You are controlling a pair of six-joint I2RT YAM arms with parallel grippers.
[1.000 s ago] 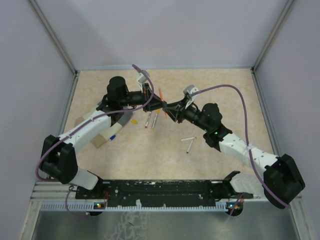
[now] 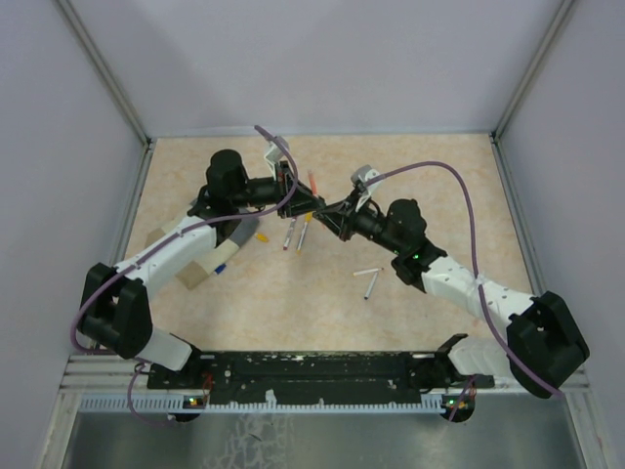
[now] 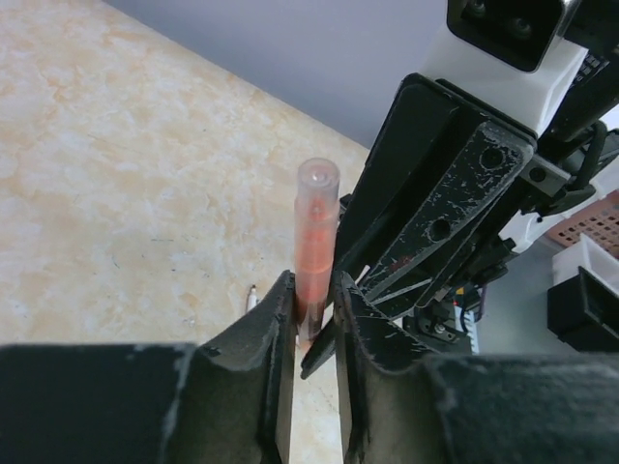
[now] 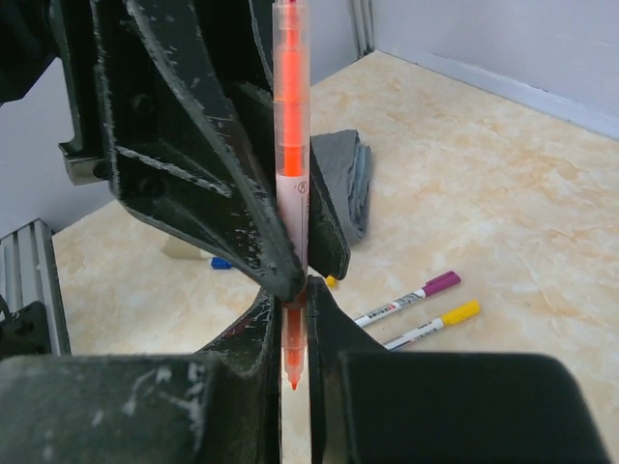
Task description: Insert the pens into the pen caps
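An orange pen with a clear cap (image 4: 292,116) stands upright where both grippers meet in mid-air over the table's middle. My right gripper is shut on its lower part, near the orange tip. My left gripper is around the same pen, its fingers close to it in the left wrist view; how far they are closed is hard to tell. A purple-capped pen (image 4: 406,297) and a yellow-capped pen (image 4: 430,325) lie on the table behind.
A grey cloth (image 4: 348,184) and cardboard pieces (image 2: 195,278) lie at the left. Two white pens (image 2: 371,285) lie right of centre, with a small yellow cap (image 2: 261,236) left of centre. The table's right part is mostly clear.
My right gripper and arm have shifted slightly leftward since about a second ago, closing in on my left gripper. The left arm has barely moved.
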